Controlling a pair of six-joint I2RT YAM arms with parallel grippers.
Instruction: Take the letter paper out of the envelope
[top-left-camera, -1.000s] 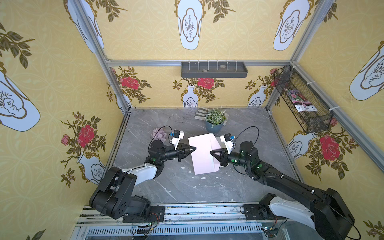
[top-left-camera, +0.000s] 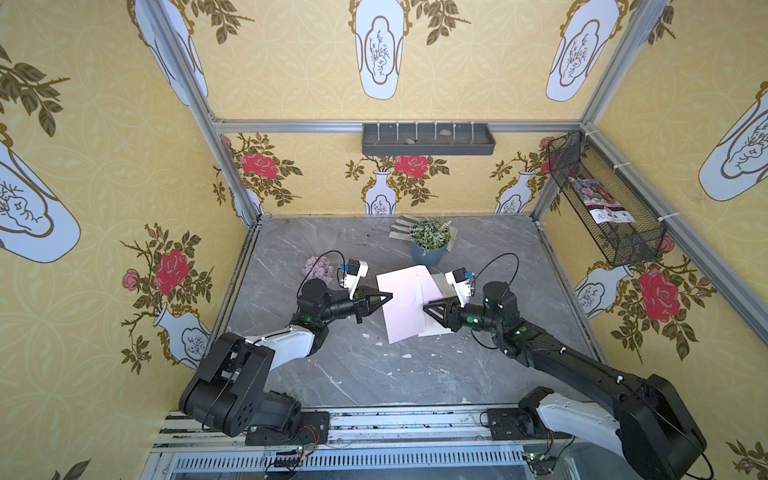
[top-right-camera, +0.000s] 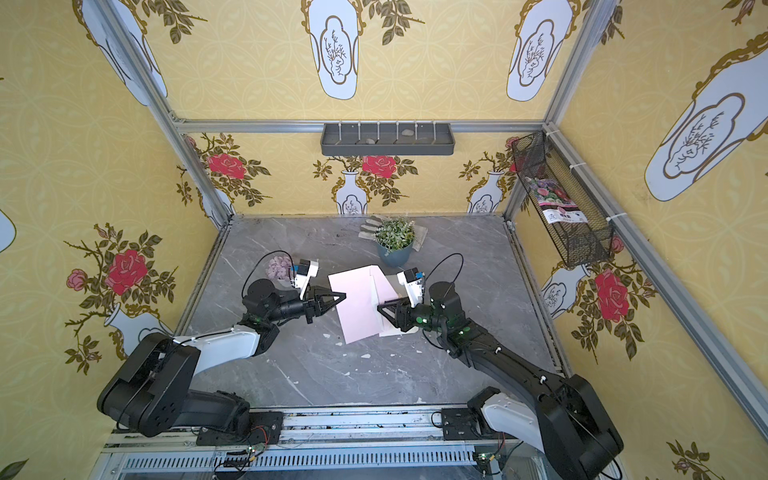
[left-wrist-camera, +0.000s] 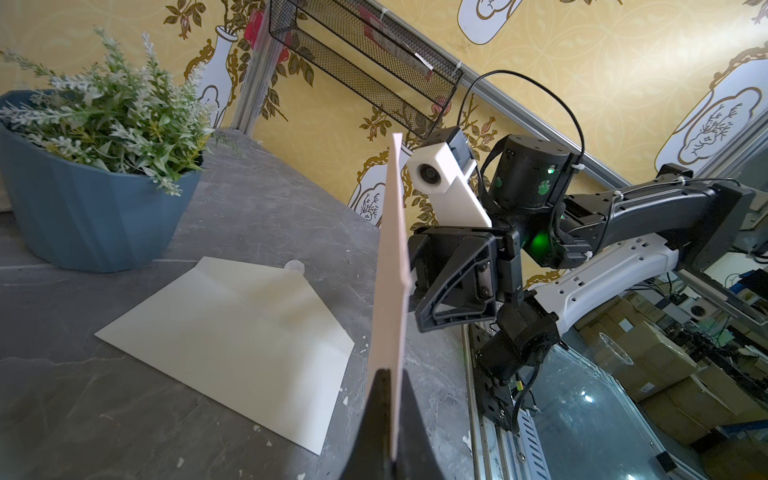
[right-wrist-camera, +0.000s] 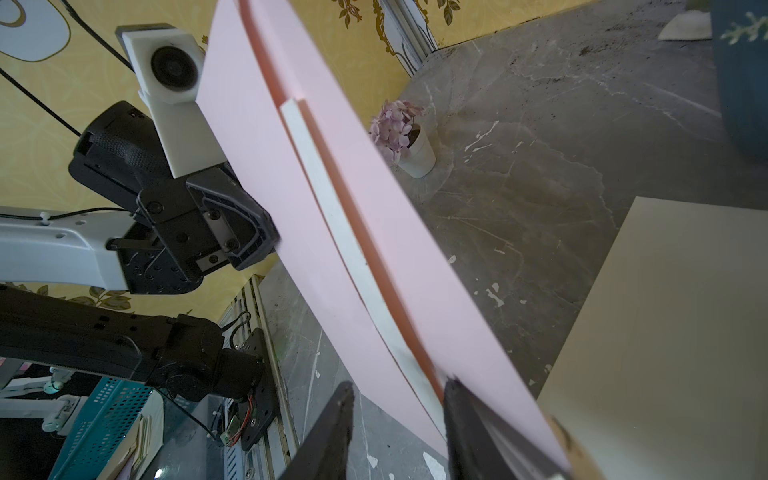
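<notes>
The pink envelope (top-left-camera: 400, 308) hangs in the middle, my left gripper (top-left-camera: 388, 297) shut on its left side; in the left wrist view it stands nearly edge-on between the fingers. The right wrist view shows its opening, with a white paper strip (right-wrist-camera: 336, 216) inside between the pink layers (right-wrist-camera: 248, 152). My right gripper is open at that opening, its fingertips near the white paper's lower part. In the left wrist view a cream sheet (left-wrist-camera: 232, 344) lies on the table below.
A blue pot with a plant (top-left-camera: 429, 252) stands behind the envelope, a small flower pot (right-wrist-camera: 416, 156) at the left. A wire basket (top-left-camera: 608, 208) hangs on the right wall. The grey table's front (top-left-camera: 344, 384) is clear.
My right gripper drew back to the right. The envelope's right part shifted, showing more of its opening. My left gripper stayed put.
</notes>
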